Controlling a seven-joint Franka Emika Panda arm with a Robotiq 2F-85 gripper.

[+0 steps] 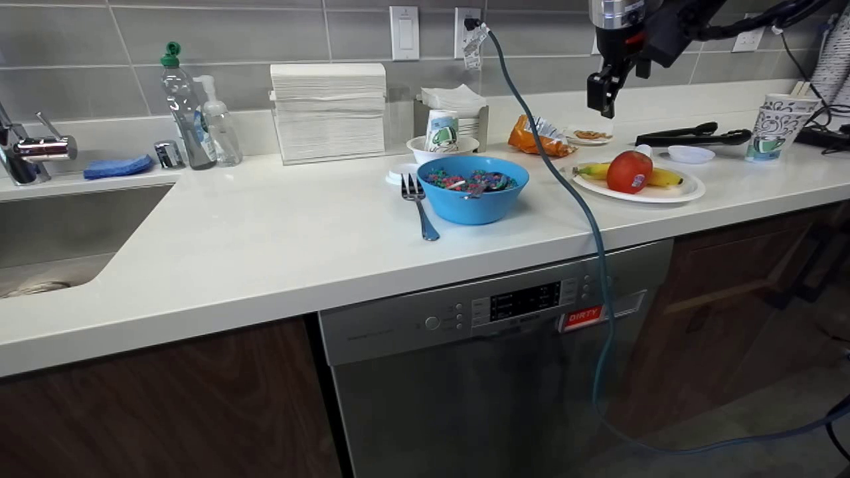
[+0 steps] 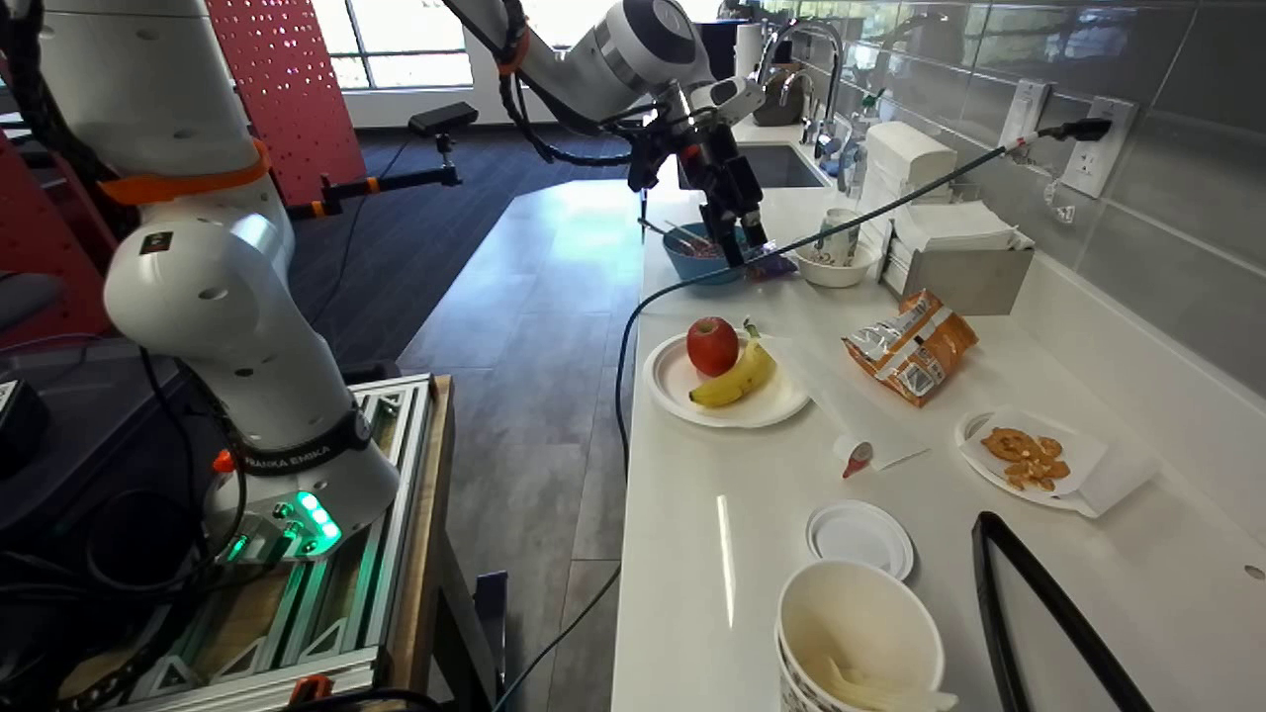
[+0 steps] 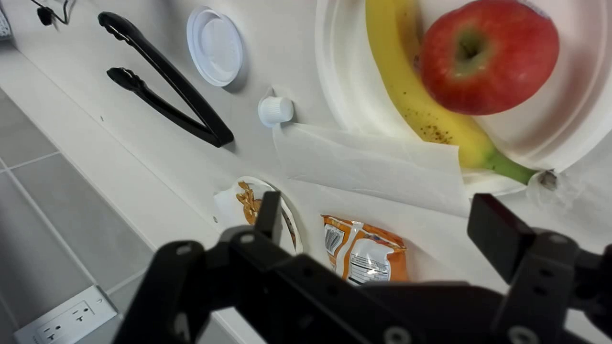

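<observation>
My gripper is open, its two black fingers wide apart with nothing held between them. In exterior view 1 the gripper hangs in the air above the back of the counter. Below and around it, the wrist view shows a red apple and a yellow banana on a white plate. An orange snack bag appears between and beyond the fingers. Black tongs lie farther off, past a small plate of pretzels, which one finger partly covers.
A blue bowl of colourful pieces stands left of the fruit, a fork beside it. A blue cable crosses in front of the counter. A patterned cup stands at the right. Between sink and bowl a stack of white paper towels stands on the counter.
</observation>
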